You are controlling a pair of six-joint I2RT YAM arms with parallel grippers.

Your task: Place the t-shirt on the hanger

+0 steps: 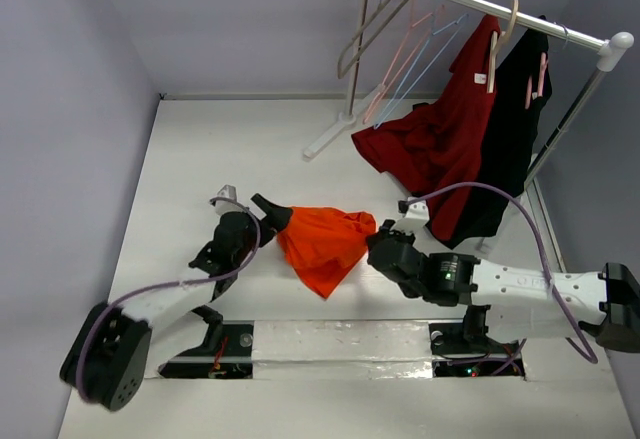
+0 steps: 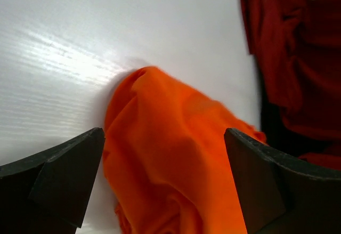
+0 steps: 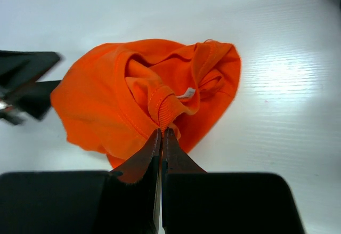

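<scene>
The orange t-shirt [image 1: 325,243] lies crumpled on the white table between my two grippers. My right gripper is shut on a fold near its ribbed collar [image 3: 166,109], where a small white label shows. Spread wide at the shirt's left side, my left gripper [image 1: 272,217] is open; in the left wrist view the bunched orange cloth [image 2: 165,154] shows beyond and between its fingers, not clamped. Empty hangers hang from the rack at the back: a grey-brown one [image 1: 375,31], a pink one [image 1: 403,51] and a blue one [image 1: 418,64].
A metal rack rail [image 1: 490,7] spans the back right. From it hang a dark red garment [image 1: 440,149] and a black garment [image 1: 505,149], reaching down close to my right arm. Bare table [image 1: 220,139] lies behind the left arm.
</scene>
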